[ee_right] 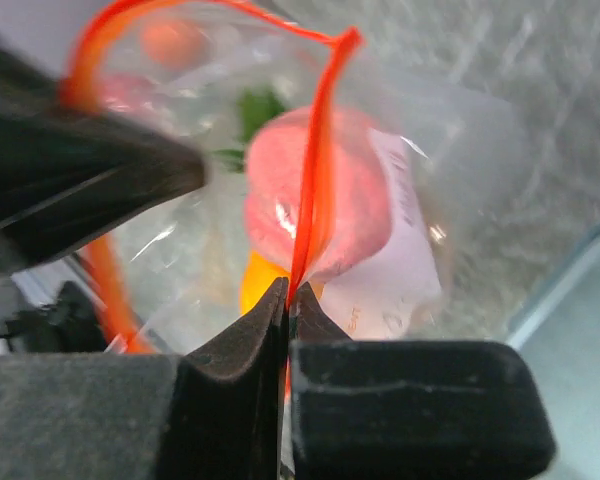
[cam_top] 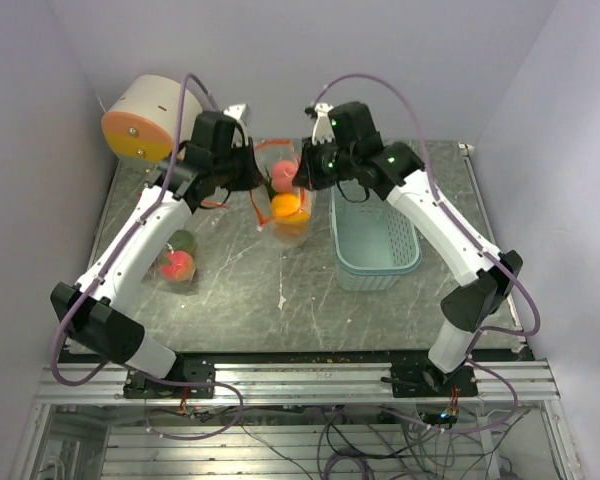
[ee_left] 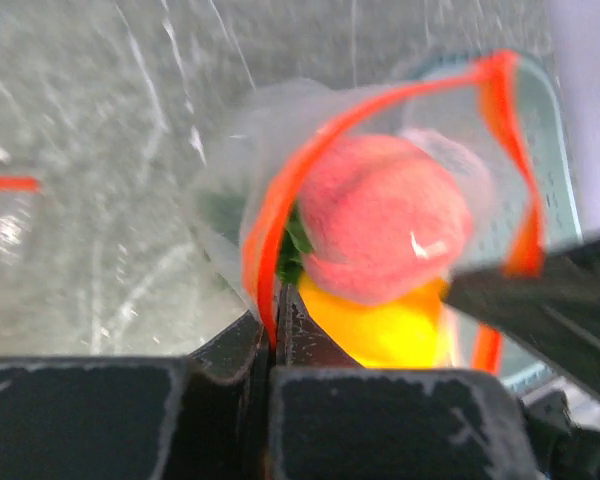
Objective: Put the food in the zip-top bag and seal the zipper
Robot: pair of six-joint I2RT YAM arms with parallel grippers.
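Note:
A clear bag with orange zipper strip (cam_top: 263,215) hangs between my grippers, holding a pink round fruit (cam_top: 285,175), a yellow item (cam_top: 290,208) and something green. My left gripper (cam_top: 253,179) is shut on the bag's rim at one side; the left wrist view shows the orange strip (ee_left: 280,210) running into its fingers. My right gripper (cam_top: 310,177) is shut at the opposite side, with the orange strip (ee_right: 318,150) entering between its fingers in the right wrist view. The bag's mouth gapes between them.
A teal basket (cam_top: 380,270) stands right of the bag. Other bagged food (cam_top: 178,265) lies on the left of the grey table. A cream and orange cylinder (cam_top: 140,115) is at the back left. The front middle of the table is clear.

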